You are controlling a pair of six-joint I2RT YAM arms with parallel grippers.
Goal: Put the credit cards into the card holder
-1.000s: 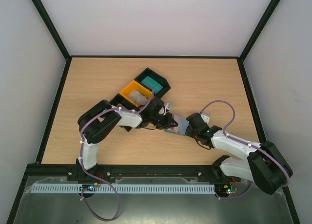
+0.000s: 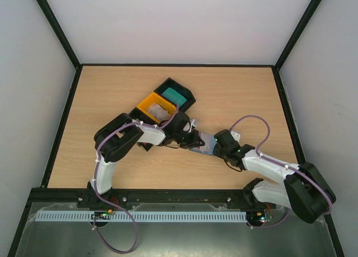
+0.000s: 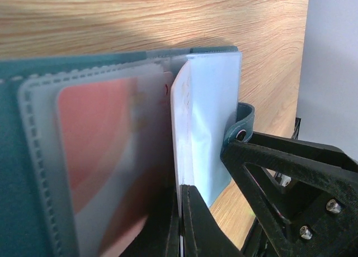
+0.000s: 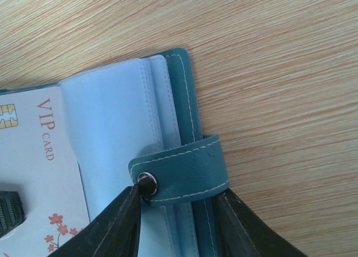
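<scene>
The teal card holder (image 2: 206,144) lies open on the table between my grippers, with clear sleeves (image 3: 112,117) over a pink card. In the left wrist view my left gripper is shut at the edge of a thin white layer (image 3: 182,112) standing up in the holder; whether it is a card or sleeve I cannot tell. In the right wrist view a white VIP card (image 4: 39,156) lies on the holder's left side. My right gripper is at the teal snap strap (image 4: 184,167); whether it grips the strap I cannot tell.
A row of bins, with an orange bin (image 2: 147,104) and a black bin (image 2: 187,100), sits behind my left arm. The table is clear at the back and front left.
My left arm has shifted very slightly to the right in the top view. The right arm shows no visible change.
</scene>
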